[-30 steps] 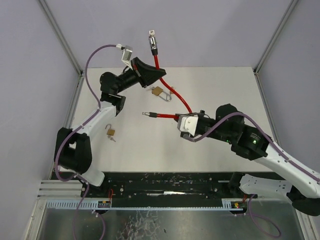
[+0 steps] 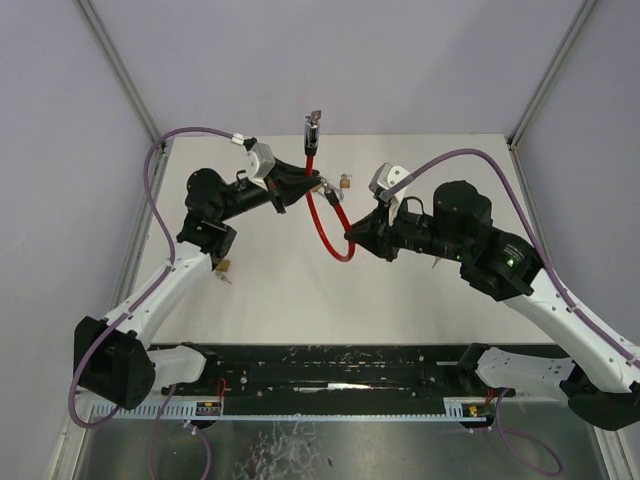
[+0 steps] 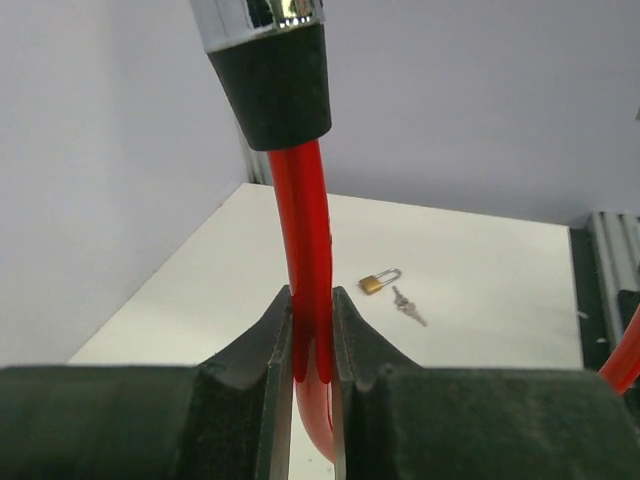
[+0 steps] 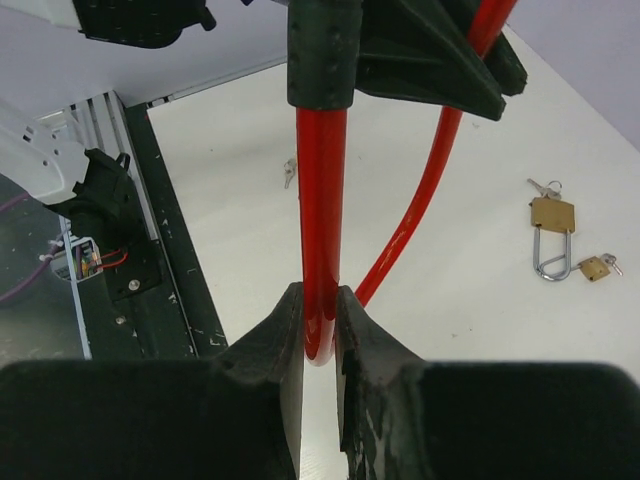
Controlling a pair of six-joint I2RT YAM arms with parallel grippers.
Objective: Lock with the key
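A red bike cable lock (image 2: 330, 240) hangs in a U between my grippers, one black-and-metal end (image 3: 270, 70) pointing up. My left gripper (image 2: 311, 182) is shut on the red cable below that end. My right gripper (image 2: 352, 233) has its fingers around the other red length; in the right wrist view (image 4: 329, 300) they are close on either side of it, though a firm grip is unclear. That length's dark end (image 4: 322, 60) sits by my left gripper's fingers. No key is visible in either gripper.
Several padlocks with keys lie on the white board: one (image 3: 374, 283) with keys (image 3: 408, 306), a larger one (image 4: 552, 215) and a small one (image 4: 592, 269). The board's middle is clear below the grippers.
My right gripper has moved up and turned, swinging its cable end from horizontal to upright beside the left gripper. The left gripper has moved down and slightly left.
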